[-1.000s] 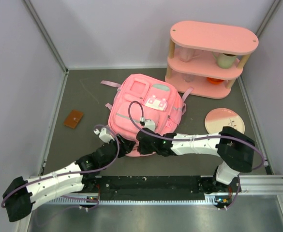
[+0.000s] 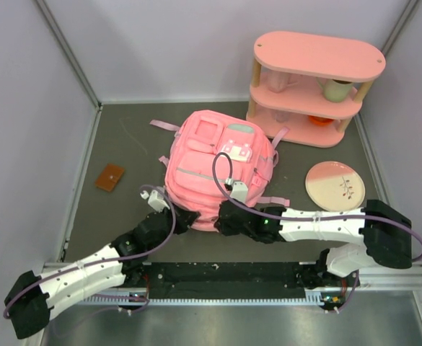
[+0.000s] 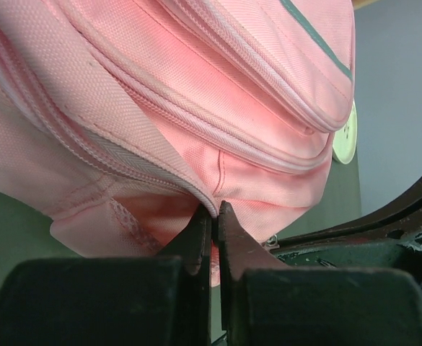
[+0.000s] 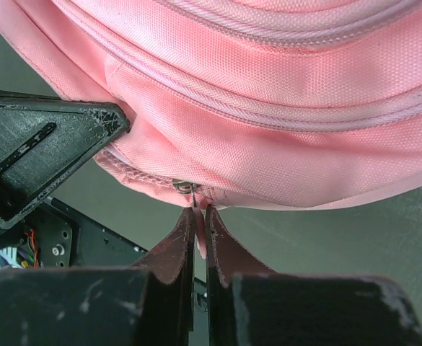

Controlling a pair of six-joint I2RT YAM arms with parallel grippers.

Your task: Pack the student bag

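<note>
The pink student bag (image 2: 209,148) lies on the dark table, its lower end toward me. At that end my left gripper is shut on the bag's fabric edge beside a zipper, pinching a thin fold. Just to its right, my right gripper is shut on a thin pink zipper pull (image 4: 199,232). A metal slider (image 4: 184,186) sits right above those fingertips, at the bag's edge. The main zipper track (image 3: 135,169) shows a gap near the left fingertips; the bag's inside is mostly hidden.
A pink shelf (image 2: 319,58) with cups and an orange bowl stands at the back right. A round plate (image 2: 335,186) lies on the right, and a brown wallet-like item (image 2: 110,177) on the left. Both arms are close together at the bag's lower end.
My right gripper has moved to the right along the bag's lower edge, away from the left one. The bag's lower part has shifted slightly right. The left arm has barely moved.
</note>
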